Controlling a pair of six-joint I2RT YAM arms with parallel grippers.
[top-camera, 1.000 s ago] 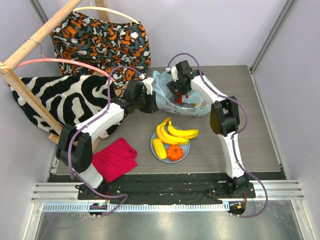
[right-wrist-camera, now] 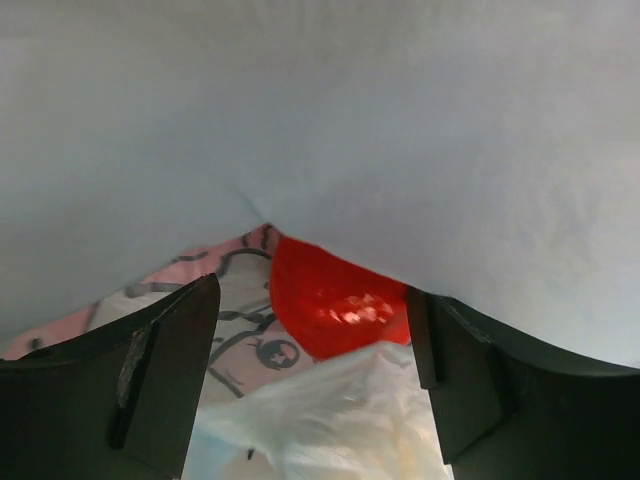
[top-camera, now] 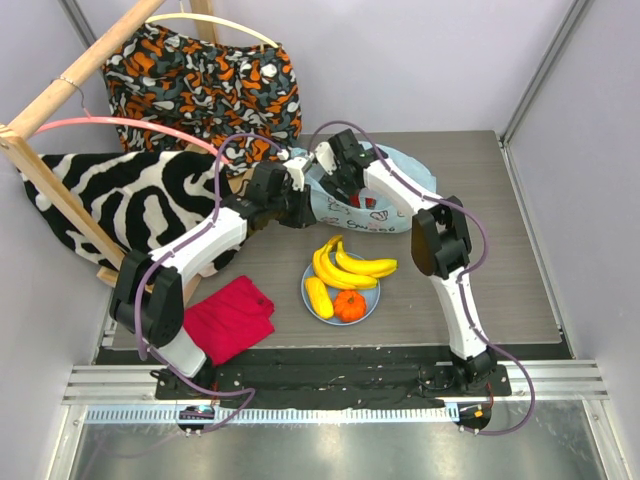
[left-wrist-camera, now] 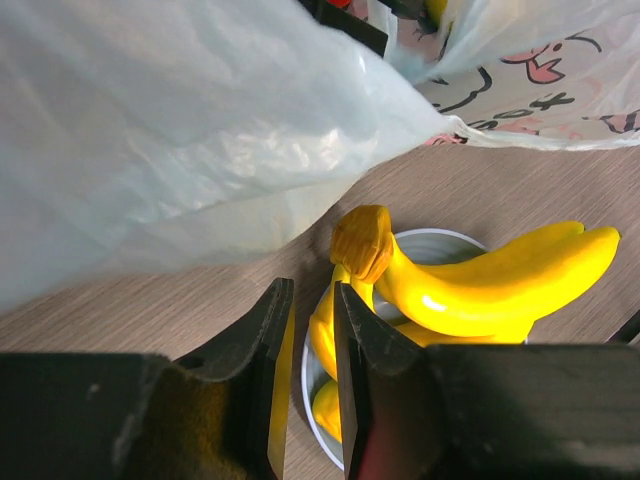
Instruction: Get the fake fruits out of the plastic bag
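Note:
The translucent plastic bag (top-camera: pixel 408 168) lies with its mouth spread toward my left arm; printed lettering shows on its near side. Inside it is a glossy red fruit (right-wrist-camera: pixel 335 300), partly covered by bag film. My right gripper reaches into the bag, fingers wide apart, with the red fruit beyond and between them and some film in front. My left gripper is partly open beside the bag's left edge. Only a gap shows between its fingers, and bag film (left-wrist-camera: pixel 200 130) hangs just past them. Bananas (top-camera: pixel 345 264), a yellow oblong fruit (top-camera: pixel 319 297) and an orange pumpkin (top-camera: pixel 350 306) rest in a bowl.
The bluish-grey bowl (top-camera: pixel 331 319) stands in front of the bag. A red cloth (top-camera: pixel 230 320) lies at front left. Left of the bag, a wooden rack (top-camera: pixel 75 215) holds patterned fabrics. The table's right side (top-camera: pixel 500 270) is clear.
The left arm and the bowl look unchanged.

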